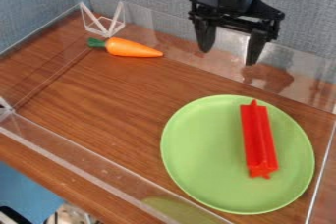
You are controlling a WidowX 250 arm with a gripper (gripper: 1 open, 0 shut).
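My black gripper (229, 45) hangs at the top centre-right, open, its two fingers apart with nothing between them, above the back of the wooden surface. An orange carrot (132, 48) with a green top lies at the back left. A green plate (203, 154) sits at the front right, with a red elongated object (256, 140) lying on its right half.
Clear low walls edge the wooden surface (105, 110), with white wire-like corner pieces (102, 22) at the back left and at the left edge. The middle-left of the surface is clear. A grey padded wall stands behind.
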